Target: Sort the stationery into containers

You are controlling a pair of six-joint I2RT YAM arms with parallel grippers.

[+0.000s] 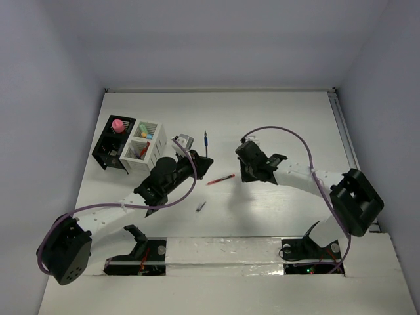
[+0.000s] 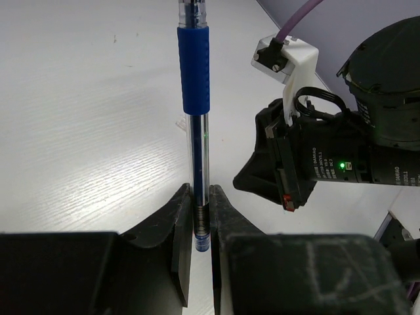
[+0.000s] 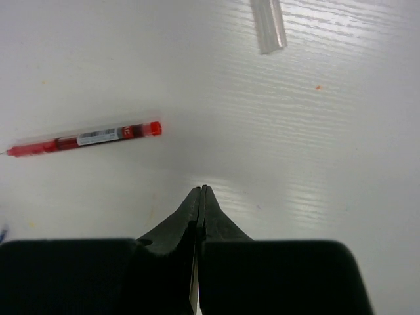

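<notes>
In the left wrist view, a clear-barrelled blue pen point(image 2: 195, 79) stands upright, its lower end pinched by my left gripper. My right gripper is shut above the table, with nothing between its fingers. The blue pen cap point(image 1: 201, 206) lies on the table away from that gripper; just a blue sliver of it shows at the left edge of the right wrist view. A red pen point(image 3: 85, 138) lies ahead and left of the right fingertips, and a clear tube-like piece point(image 3: 269, 26) lies farther off.
At the back left stand a black container point(image 1: 103, 156) with a pink item point(image 1: 118, 125) and a white divided container point(image 1: 156, 146) holding several small coloured items. The table's back and right areas are otherwise bare.
</notes>
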